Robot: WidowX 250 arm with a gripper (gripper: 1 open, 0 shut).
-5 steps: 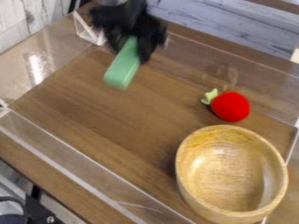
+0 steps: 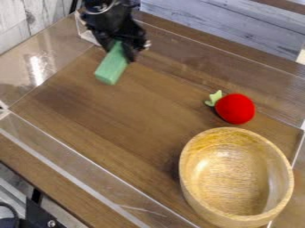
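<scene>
My gripper point(image 2: 117, 40) is at the top left of the camera view, a dark shape over the wooden table. A green block point(image 2: 112, 64) is at its lower end, tilted; whether the fingers grip it is hard to tell. A red strawberry point(image 2: 236, 109) with a green leaf lies at the right. A pale wooden bowl point(image 2: 236, 183) sits at the lower right.
A clear plastic corner piece stands behind the gripper at the top left. The middle and lower left of the table point(image 2: 107, 134) are bare. Pale wooden boards border the back.
The gripper and green block moved slightly left in the view. The strawberry and bowl stayed put.
</scene>
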